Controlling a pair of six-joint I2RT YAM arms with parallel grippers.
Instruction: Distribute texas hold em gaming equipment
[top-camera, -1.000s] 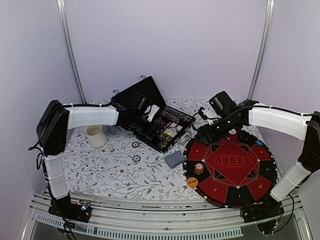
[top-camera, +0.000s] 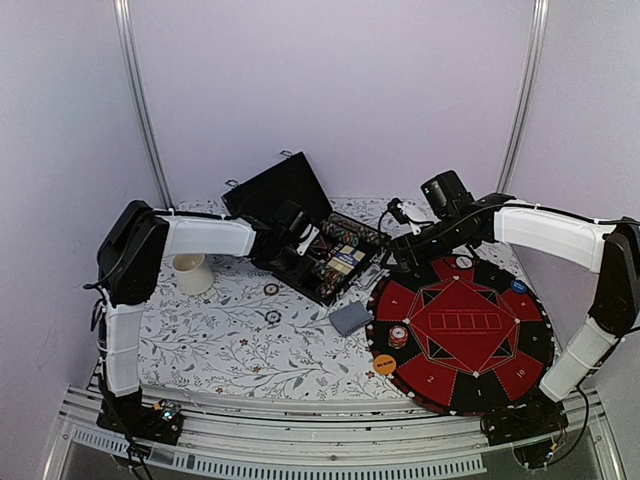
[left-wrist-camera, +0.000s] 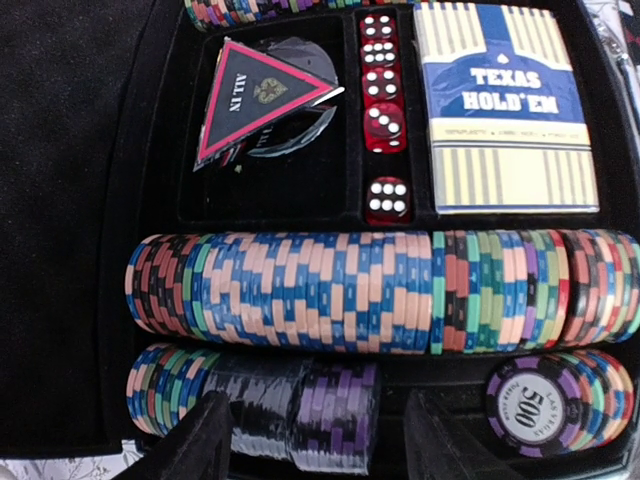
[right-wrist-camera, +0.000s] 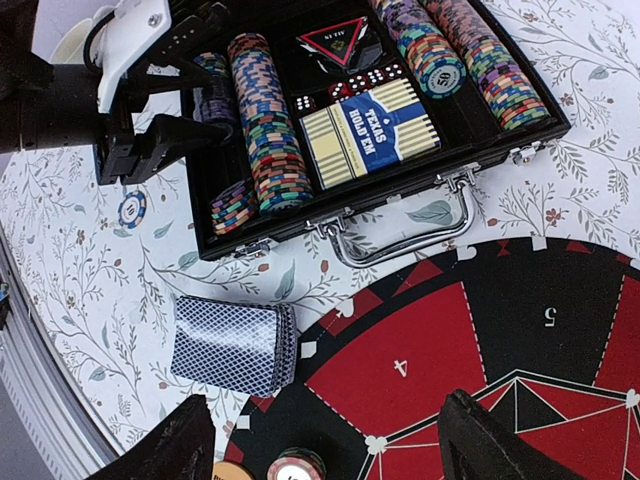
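The open chip case (right-wrist-camera: 380, 180) holds chip rows (left-wrist-camera: 310, 290), red dice (left-wrist-camera: 384, 125), an All In triangle (left-wrist-camera: 260, 100) and a Texas Hold'em card box (left-wrist-camera: 510, 110). My left gripper is over the front chip row, fingers part open around a dark wrapped stack (left-wrist-camera: 330, 410); whether it touches is unclear. My right gripper stands open above the round mat (right-wrist-camera: 400, 350), in front of the case. A silver-blue deck (right-wrist-camera: 230, 340) lies on the table beside the mat, where chip stacks (top-camera: 398, 336) and an orange button (top-camera: 384, 365) sit.
A white cup (top-camera: 193, 275) stands at the left. Two loose chips (top-camera: 271, 289) lie left of the case. The front left of the table (top-camera: 230, 350) is mostly clear; the case lid (top-camera: 270, 180) leans open at the back.
My left arm has shifted slightly rightward and down into the case. My right arm has moved slightly up and back. The objects on the table look unchanged.
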